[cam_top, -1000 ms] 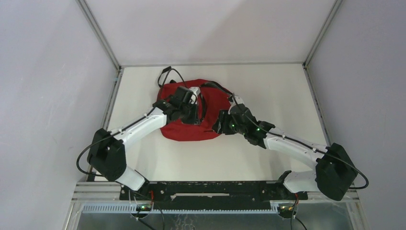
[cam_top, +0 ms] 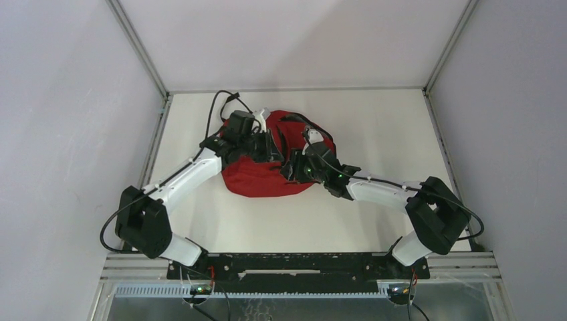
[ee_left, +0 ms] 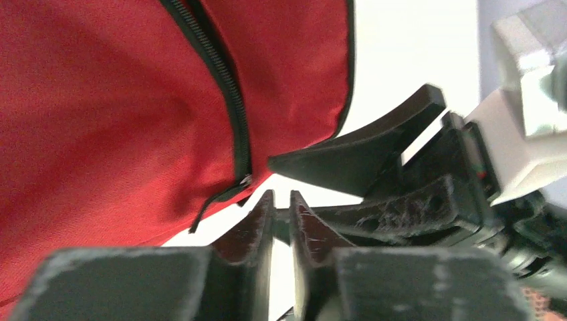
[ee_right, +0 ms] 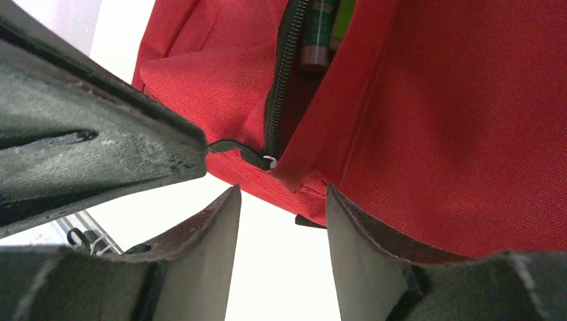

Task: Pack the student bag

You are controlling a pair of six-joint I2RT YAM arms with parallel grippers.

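The red bag (cam_top: 254, 184) lies flat on the white table, both grippers over it. The left wrist view shows its black zipper (ee_left: 220, 73), ending in a puller (ee_left: 246, 180). In the right wrist view, green cylindrical items (ee_right: 317, 40) show inside the zipper opening, above its puller (ee_right: 271, 160). My left gripper (cam_top: 273, 154) is above the bag's middle; its blurred fingertips are close together, their gap unclear. My right gripper is open, facing the zipper's end, with nothing held between its fingers.
The table (cam_top: 374, 127) is clear around the bag, with walls at the sides and back. The two grippers are very close, each showing large in the other's wrist view.
The left gripper has moved back, away from the front edge. The right gripper has moved left, closer to the zipper and the left gripper. The bag looks much the same.
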